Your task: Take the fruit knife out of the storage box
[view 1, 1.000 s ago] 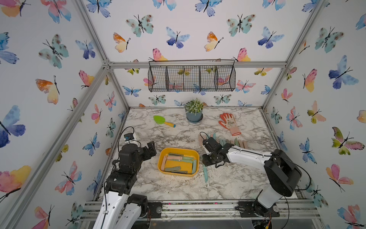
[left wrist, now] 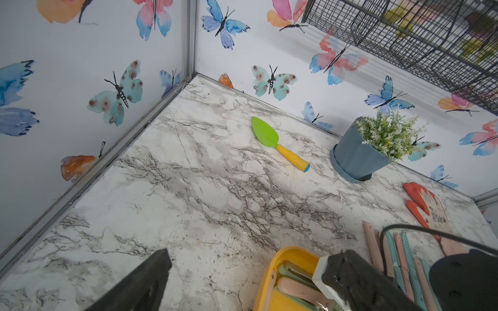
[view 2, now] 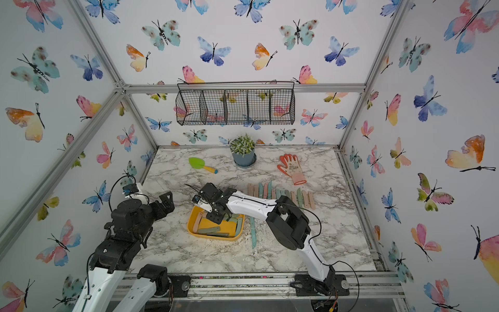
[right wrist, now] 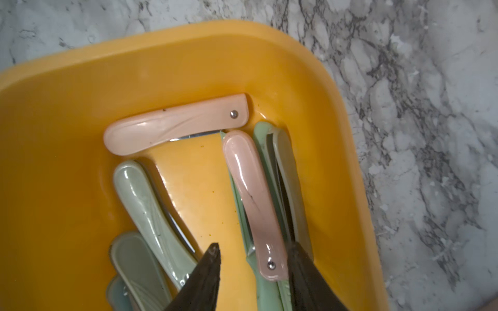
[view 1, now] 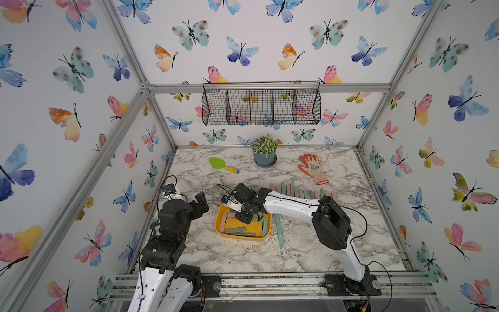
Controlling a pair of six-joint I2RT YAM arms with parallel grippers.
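The yellow storage box (view 1: 223, 234) holds several folded fruit knives in pink and green, among them a pink one (right wrist: 254, 202) and a pale green one (right wrist: 150, 217). My right gripper is open over the box, its fingertips either side of the lower part of that first pink knife, close to it; whether they touch is unclear. In the top views the right arm hides part of the box. My left gripper (view 1: 200, 202) is left of the box in the air; it is open.
A row of knives (view 2: 278, 192) lies behind the right arm, with a single teal knife (view 1: 280, 234) right of the box. A trowel (view 1: 223, 165), potted plant (view 1: 264, 150) and glove (view 1: 314, 169) stand or lie at the back. The wire basket (view 1: 260, 104) hangs above.
My right gripper has moved left from beside the row of knives to over the box. My left arm has shifted slightly.
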